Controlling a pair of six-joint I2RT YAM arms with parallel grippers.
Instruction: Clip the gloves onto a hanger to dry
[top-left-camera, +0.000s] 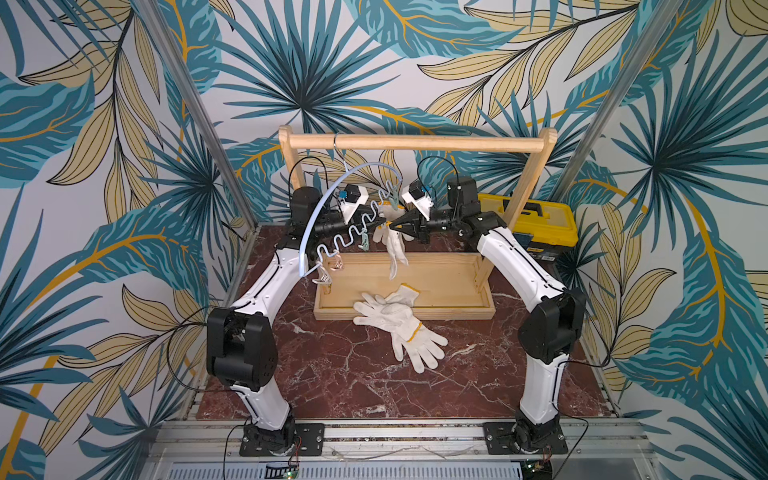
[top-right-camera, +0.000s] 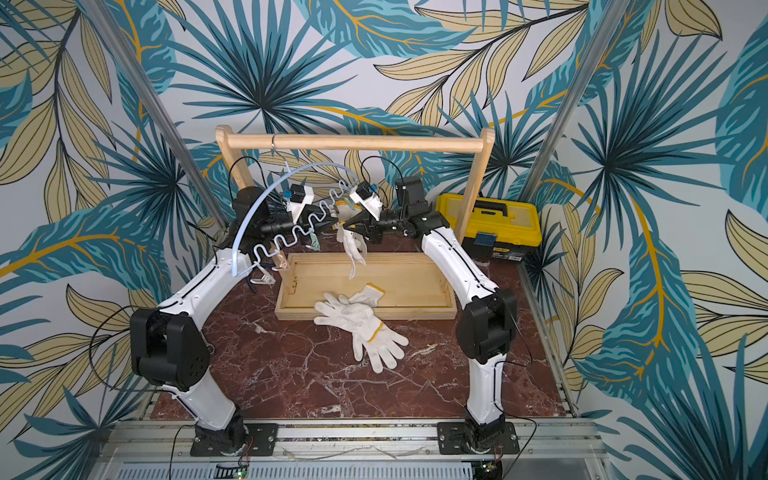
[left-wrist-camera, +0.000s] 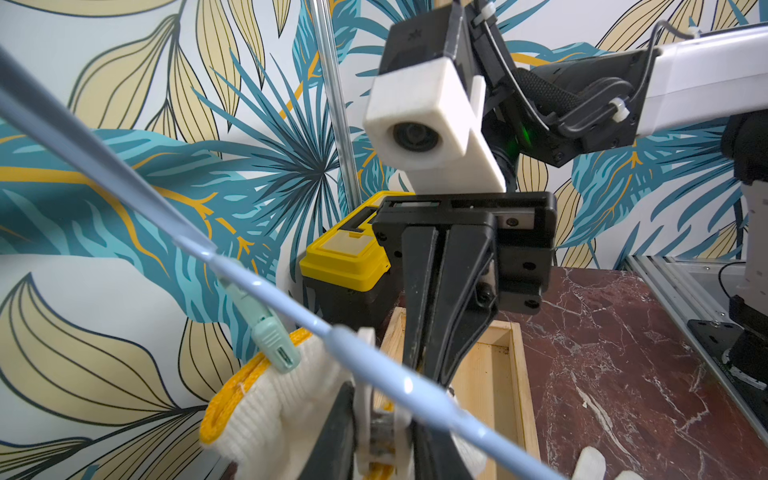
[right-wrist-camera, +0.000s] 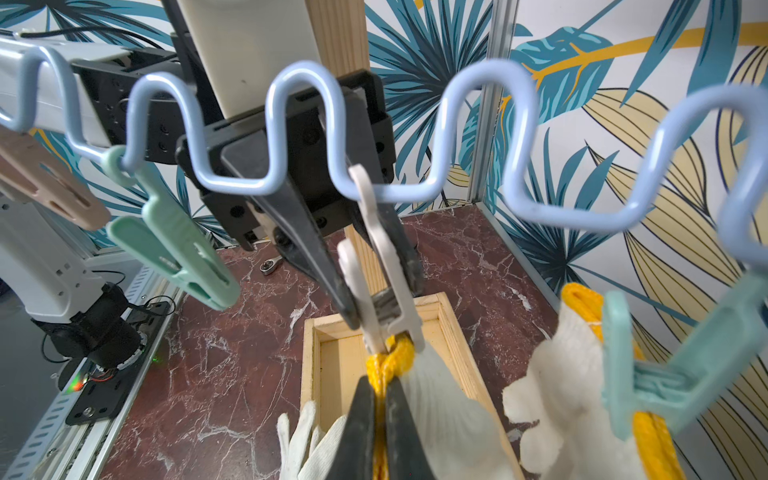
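My left gripper is shut on a white clip (right-wrist-camera: 364, 308) attached to the light-blue wavy hanger (right-wrist-camera: 308, 76). Just below that clip, my right gripper is shut on the yellow cuff (right-wrist-camera: 380, 432) of a white glove (top-left-camera: 396, 249) hanging down. The cuff meets the clip's mouth; whether the clip grips it cannot be told. Beside it, a second glove (right-wrist-camera: 560, 384) hangs with its cuff in a mint-green clip (right-wrist-camera: 684, 360). More white gloves (top-left-camera: 400, 320) lie crossed over the front edge of the wooden tray.
A wooden bar (top-left-camera: 416, 142) on two posts spans above the arms, with the hanger's hook at its left part. Below is the wooden tray (top-left-camera: 464, 310). A yellow toolbox (top-left-camera: 544, 224) stands at right. Front table has a white glove lying on it. Empty clips (right-wrist-camera: 188, 256) dangle from the hanger.
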